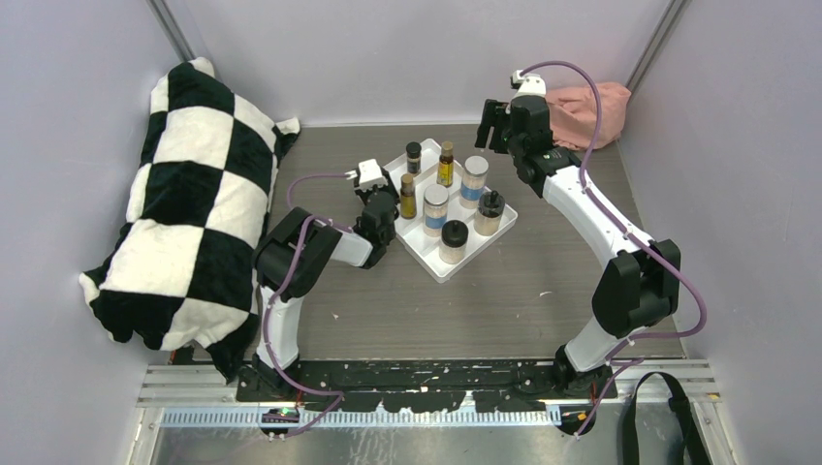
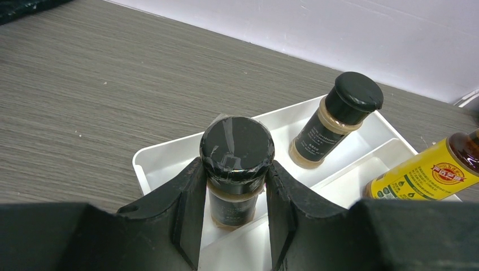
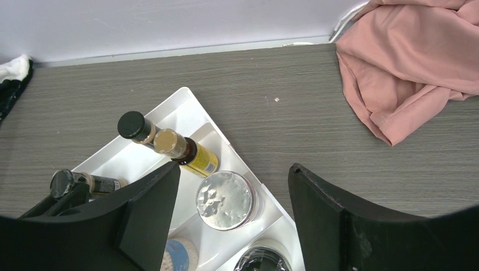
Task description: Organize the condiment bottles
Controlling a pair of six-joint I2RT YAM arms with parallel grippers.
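Note:
A white divided tray (image 1: 424, 254) holds several condiment bottles and jars. In its left corner compartment stands a small black-capped bottle (image 2: 233, 209), with the fingers of my left gripper on both sides just under its cap; whether they press on it cannot be told. A second black-capped bottle (image 2: 325, 135) shares that compartment. Two brown bottles, one with a yellow label (image 1: 445, 172), the other a plain brown bottle (image 1: 408, 199), stand beside them. Right of these are a silver-lidded jar (image 3: 225, 201), another blue-banded jar (image 1: 435, 210) and two black-lidded jars (image 1: 454, 242). My right gripper is open and empty, above the tray's back right side.
A pink cloth (image 3: 406, 68) lies at the back right corner. The checkered cushion (image 1: 194, 203) fills the left side. Bare table (image 1: 543, 291) surrounds the tray at the front and right.

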